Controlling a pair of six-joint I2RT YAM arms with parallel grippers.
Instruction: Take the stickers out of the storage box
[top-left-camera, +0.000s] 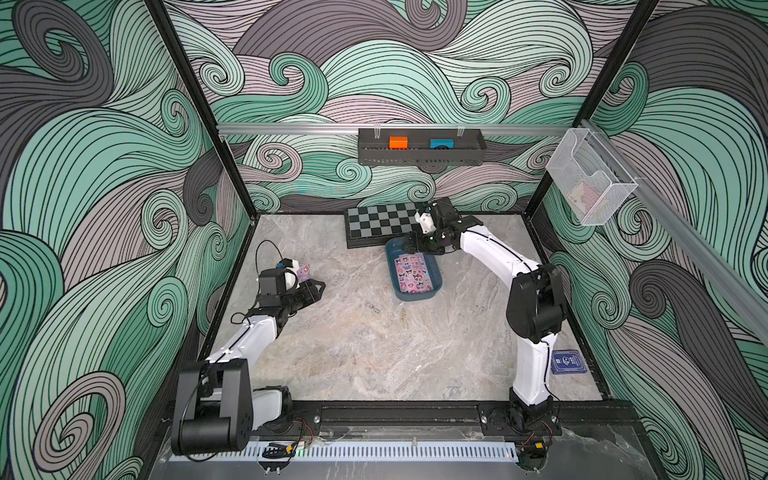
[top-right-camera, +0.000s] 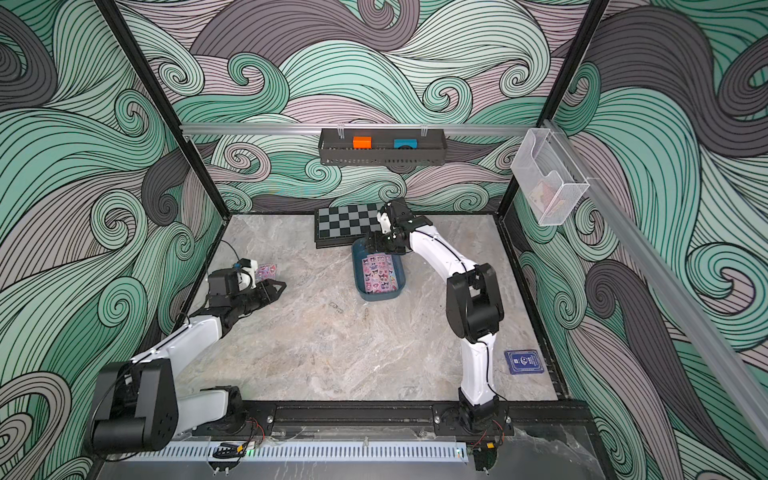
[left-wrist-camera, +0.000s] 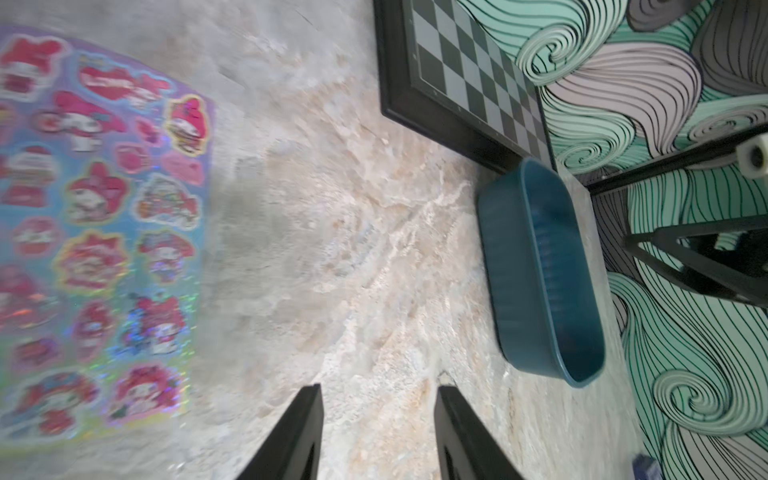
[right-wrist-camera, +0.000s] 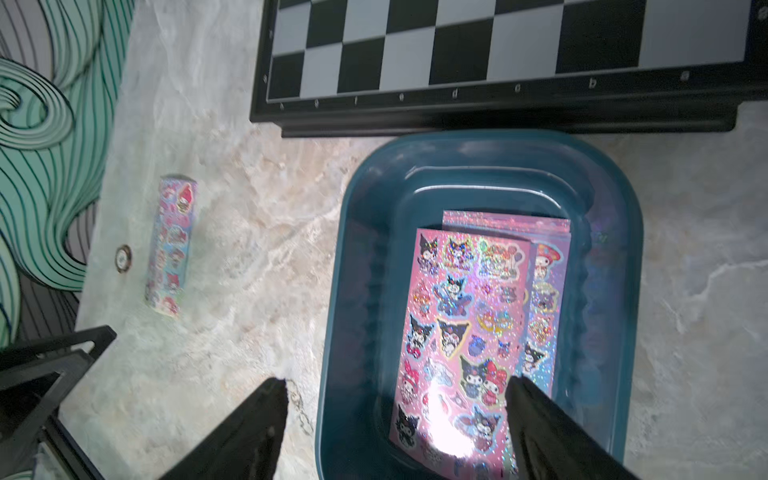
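Note:
The teal storage box (top-left-camera: 414, 292) sits at centre-back, holding pink glittery sticker sheets (right-wrist-camera: 456, 352), stacked with a bluish one behind. My right gripper hangs over the box, fingers parted, nothing between them. A sticker sheet (left-wrist-camera: 104, 240) lies on the marble table at the left, partly hidden in the top views by my left gripper, which is over the table beside it with fingers apart and empty.
A chessboard (top-left-camera: 376, 220) stands right behind the box. A blue card box (top-left-camera: 568, 361) lies front right. A hanging clear holder (top-left-camera: 589, 177) and dark tray (top-left-camera: 421, 156) are above. Middle front is clear.

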